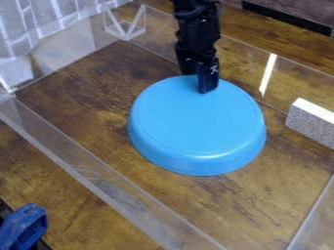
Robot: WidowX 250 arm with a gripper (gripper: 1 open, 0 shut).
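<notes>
A large blue round plastic dish or lid [196, 129] lies bottom-up on the wooden floor of a clear-walled enclosure. The black robot gripper [205, 80] reaches down from the top and sits at the dish's far edge, touching or just over it. Its fingers are dark and small, so I cannot tell whether they are open or shut on the rim.
A speckled grey block [312, 123] stands at the right edge. A blue object [19, 227] is at the lower left, outside the clear wall. A white crumpled liner [39, 29] is at the upper left. Bare wood [85, 103] lies left of the dish.
</notes>
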